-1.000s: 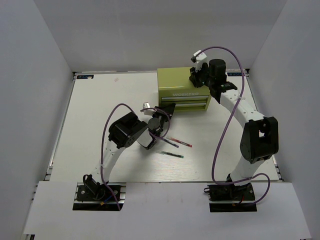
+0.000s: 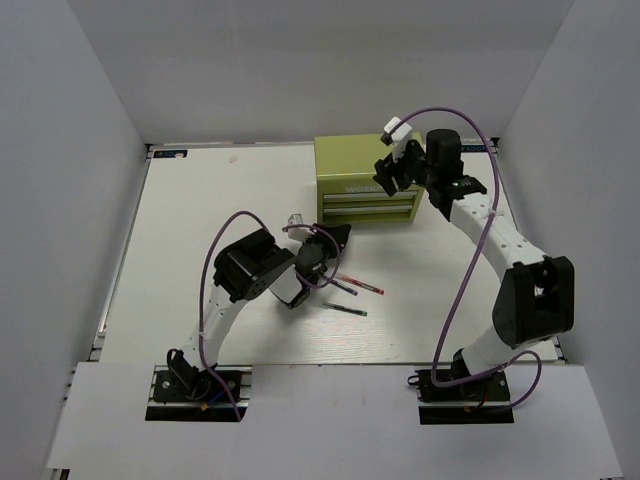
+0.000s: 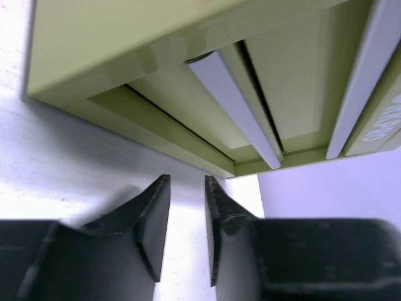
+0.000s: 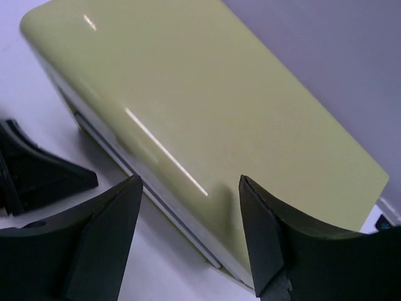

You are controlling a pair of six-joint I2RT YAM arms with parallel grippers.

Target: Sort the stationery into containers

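A green cabinet (image 2: pixel 365 157) with two light drawer strips (image 2: pixel 368 204) stands at the back of the table. Close in front of its lower left, my left gripper (image 2: pixel 342 236) is open; no object shows between its fingers in the left wrist view. My right gripper (image 2: pixel 384 180), also open and empty, hangs over the cabinet's front top edge. Its fingers (image 4: pixel 128 204) frame that edge in the right wrist view. On the table lie a red pen (image 2: pixel 362 285), a dark pen (image 2: pixel 343 287) and a greenish pen (image 2: pixel 345 309).
The left forearm (image 2: pixel 255 265) covers part of the table to the left of the pens. Bare table (image 2: pixel 180 230) spreads out on the left, and there is free room to the right of the pens.
My left gripper has drawn back from the cabinet front, toward the near side. The right gripper has shifted forward from the cabinet's top to its front edge. The pens have stayed in place.
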